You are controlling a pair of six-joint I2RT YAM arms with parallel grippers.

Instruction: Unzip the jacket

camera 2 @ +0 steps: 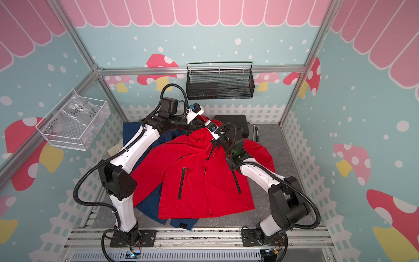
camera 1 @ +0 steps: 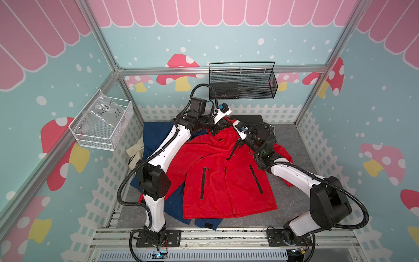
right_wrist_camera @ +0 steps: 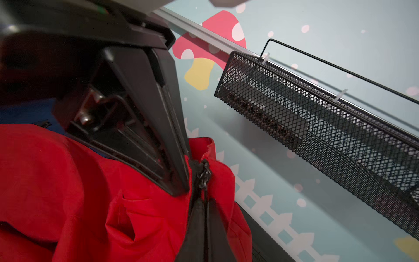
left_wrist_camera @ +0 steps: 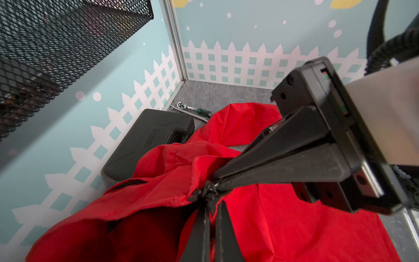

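Note:
The red jacket (camera 1: 205,200) lies spread over navy clothing, its collar raised between my two grippers at the back. In the left wrist view my left gripper is shut at the red collar edge, beside a black zipper slider (left_wrist_camera: 209,190); the other gripper's fingers meet there from the right. In the right wrist view my right gripper is shut just below the dangling metal zip pull (right_wrist_camera: 204,176), at the black zipper tape between red fabric edges. Exactly what each pair of fingertips pinches is hard to tell.
A black case (left_wrist_camera: 144,139) and tools (left_wrist_camera: 196,111) lie at the back, under a black wire basket (camera 1: 257,83) on the wall. A white basket (camera 1: 80,139) hangs at left. Bare grey floor (camera 1: 296,144) shows at the right.

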